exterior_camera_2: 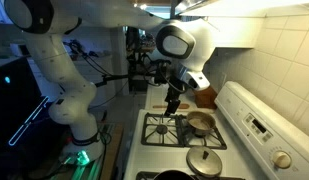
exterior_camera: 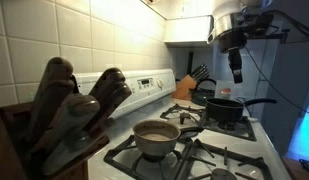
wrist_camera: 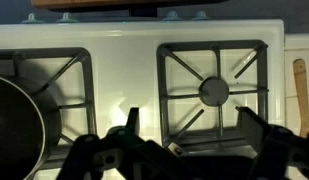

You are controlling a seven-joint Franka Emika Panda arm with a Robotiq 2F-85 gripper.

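Observation:
My gripper is open over the stove, its black fingers spread wide with nothing between them. In exterior view 1 the gripper [exterior_camera: 235,68] hangs high above the black pot [exterior_camera: 226,110]. A brownish pot [exterior_camera_2: 201,122] sits on a burner near the back panel, and a lid [exterior_camera_2: 204,160] lies on the white stovetop beside it. Seen from the wrist, the black pot [wrist_camera: 16,125] is at the left edge, partly cut off. To its right is an empty burner grate [wrist_camera: 214,92].
A knife block with dark handles [exterior_camera: 59,105] stands at the near left. The stove's control panel [exterior_camera_2: 259,130] rises along the back. A kettle [exterior_camera: 202,92] is at the far end. Beyond the stove's edge lies a wooden utensil [wrist_camera: 302,95].

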